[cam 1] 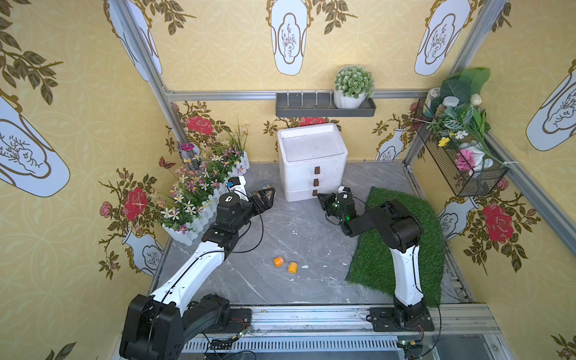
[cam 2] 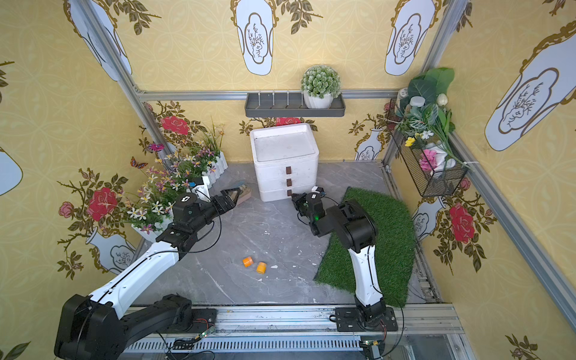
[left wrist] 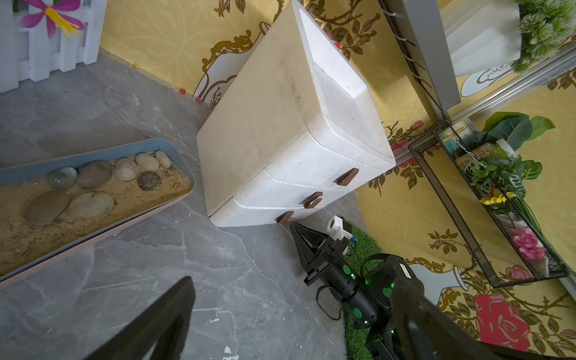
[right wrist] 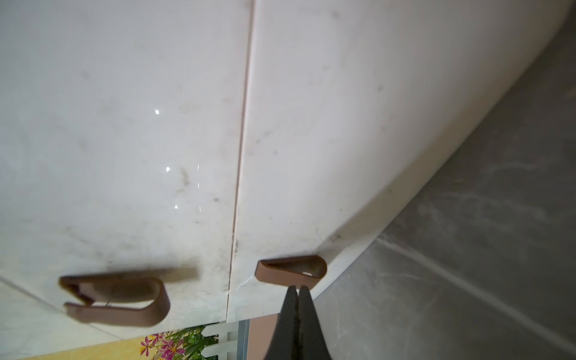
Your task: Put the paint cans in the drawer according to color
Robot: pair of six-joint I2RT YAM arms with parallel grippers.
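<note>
The white drawer unit (cam 1: 312, 159) stands at the back with its three drawers closed. Each front carries a brown loop handle. My right gripper is shut with nothing between its fingers, and the bottom handle (right wrist: 292, 271) lies just outside the fingertips. The middle handle (right wrist: 120, 300) shows to the left in that wrist view. Two orange paint cans, one (cam 1: 278, 261) slightly left of the other (cam 1: 292, 267), rest on the grey table near the front middle. My left gripper is open and empty, its blurred fingers wide apart, left of the unit.
A stone-filled tray (left wrist: 96, 198) lies left of the unit, beside the fenced flowers (cam 1: 204, 186). Green turf (cam 1: 384, 264) covers the right side under the right arm. A shelf (cam 1: 324, 108) with a potted plant hangs behind. The middle table is bare except for the two orange objects.
</note>
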